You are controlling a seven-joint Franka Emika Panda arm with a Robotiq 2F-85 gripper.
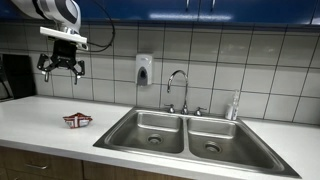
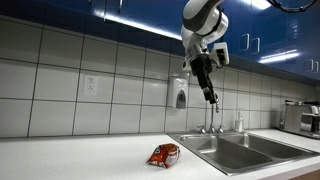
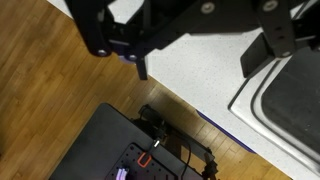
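Note:
A crumpled red and white bag (image 1: 77, 120) lies on the white counter left of the sink; exterior view 2 shows the same red bag (image 2: 164, 155) near the counter's front. High above the counter hangs my gripper (image 1: 61, 80), its fingers spread apart and empty. It is well clear of the bag. In the wrist view the dark gripper is spread over the bare counter and its front edge, with nothing between the fingers. I do not see the bag clearly in the wrist view.
A double steel sink (image 1: 190, 152) with a tall faucet (image 1: 180, 88) fills the counter's right part. A soap bottle (image 1: 234, 106) stands behind it; a dispenser (image 1: 144, 69) hangs on the tiles. Blue cabinets (image 1: 220, 12) are overhead. The counter around the bag is free.

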